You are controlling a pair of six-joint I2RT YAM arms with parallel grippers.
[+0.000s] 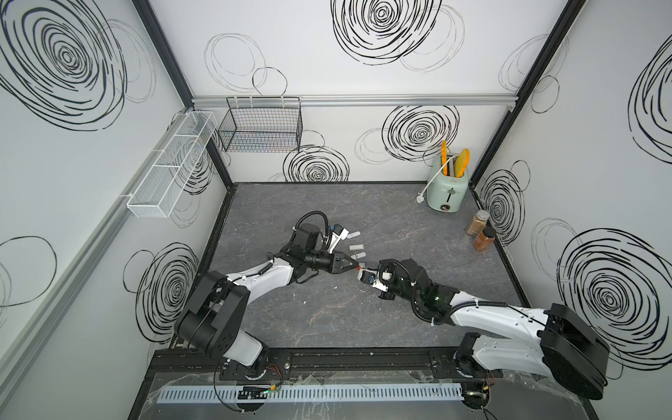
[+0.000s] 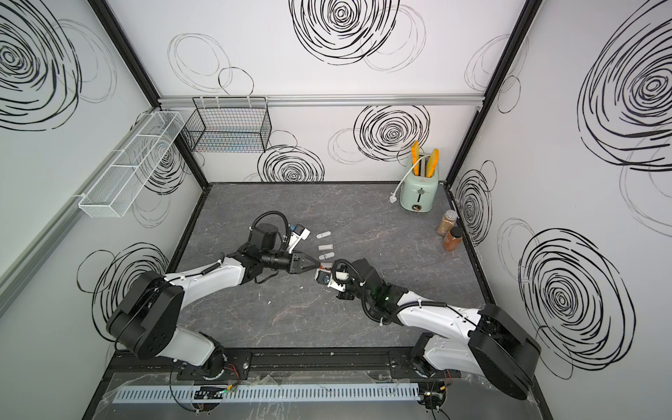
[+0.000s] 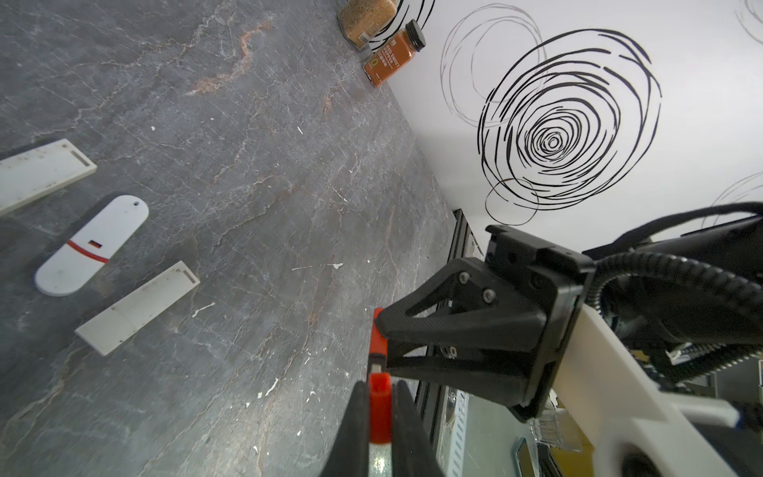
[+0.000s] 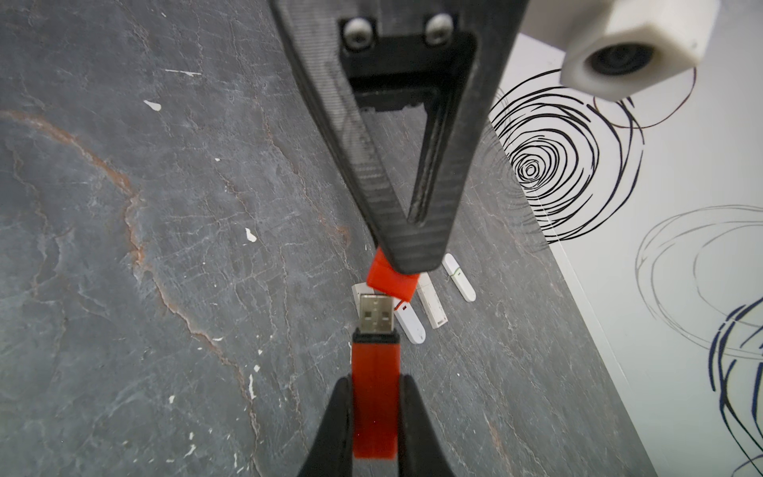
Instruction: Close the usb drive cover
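In the right wrist view, a red USB drive with a bare metal plug stands in my right gripper, which is shut on the drive's body. Facing it, a red cover shows at the tip of my left gripper. It sits close to the plug's end, tilted and a little to the right of the plug. Whether cover and plug touch, I cannot tell. The left wrist view shows my left gripper shut on the cover, with the plug just beyond it. Both grippers meet above the table.
Several pale USB drives and sticks, such as a white drive, lie on the table behind the grippers. A green toaster and two spice jars stand far right. Open table surrounds the arms.
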